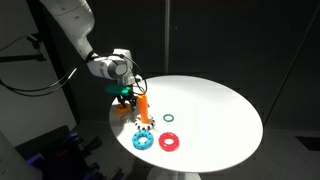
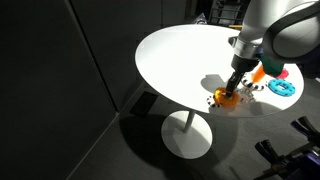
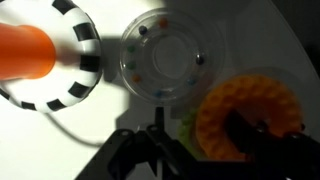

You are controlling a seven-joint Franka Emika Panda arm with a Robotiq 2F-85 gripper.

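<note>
In the wrist view, an orange ring lies on top of a green ring at the lower right. My gripper is down at it, its fingers apart: one dark finger stands left of the orange ring, the other seems to reach into its hole. The ring's left wall lies between them, and a gap shows beside the left finger. In exterior view 1, the gripper is just over the orange ring at the table's left side. Whether the pads touch the ring is too dark to see.
A clear ring with coloured dots lies close to the gripper. Beside it stands an orange cone on a black-and-white base. Blue, pink and small green rings lie apart; the table's right side is clear.
</note>
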